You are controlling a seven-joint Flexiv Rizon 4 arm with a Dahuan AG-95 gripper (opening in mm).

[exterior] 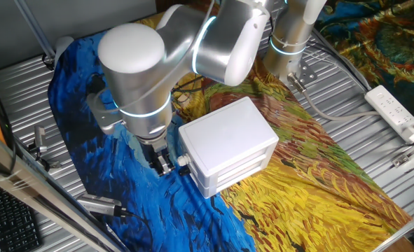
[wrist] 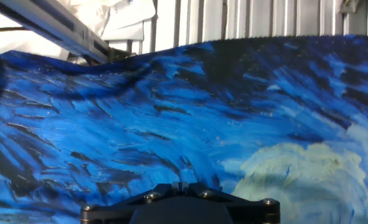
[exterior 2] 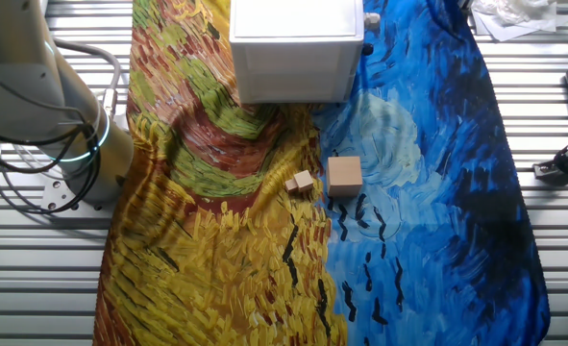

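Note:
A white drawer box (exterior: 229,136) stands on the painted cloth, a pale knob (exterior: 183,160) on its side facing my gripper. My gripper (exterior: 166,169) is high over the blue part of the cloth, well above the level of that knob. In the wrist view the gripper has its fingertips together, with nothing visible between them, and the cloth shows beyond, with metal slats and white objects past its edge. The same box (exterior 2: 296,60) and pale knob (exterior 2: 371,19) appear at the top of exterior view 2. A larger wooden cube (exterior 2: 343,177) and a small wooden block (exterior 2: 304,181) sit in front of it.
A smaller wooden piece (exterior 2: 291,185) lies beside the small block. A power strip (exterior: 397,112) is at the right, and a keyboard (exterior: 14,217) is at the lower left. The metal frame post (exterior: 45,189) crosses the left side. Yellow cloth (exterior 2: 216,279) in front lies clear.

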